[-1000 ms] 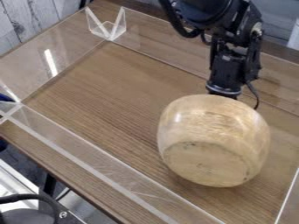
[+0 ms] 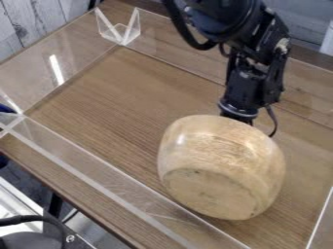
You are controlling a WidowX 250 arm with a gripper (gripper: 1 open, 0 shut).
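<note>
A large pale wooden bowl (image 2: 219,170) is tipped on its side at the lower right, its rounded outside and flat base toward the camera. The black robot arm reaches down from the top to its far edge, where the gripper (image 2: 240,115) is shut on the bowl; the fingertips are mostly hidden behind it.
The wooden table (image 2: 104,107) is bare to the left and middle. Clear acrylic walls edge it, with a small clear bracket (image 2: 117,27) at the back left. A black cable lies at the lower left corner.
The gripper and bowl have moved left and slightly toward the camera, with the bowl staying tipped over.
</note>
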